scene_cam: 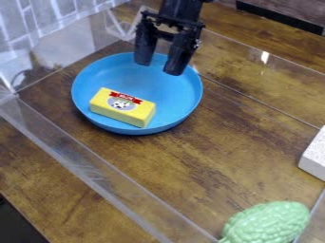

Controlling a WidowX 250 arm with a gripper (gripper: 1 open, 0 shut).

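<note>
A yellow box (122, 107) with a red label and cartoon face lies in the front left of a round blue plate (165, 97). My black gripper (162, 59) hangs over the back part of the plate, behind the yellow box, with its two dark fingers spread apart and no object visible between them.
A green brain-like object (264, 224) sits at the bottom right. A white block (314, 152) is at the right edge. Clear plastic walls run along the left and right. The wooden surface (191, 171) is otherwise bare in front of and right of the plate.
</note>
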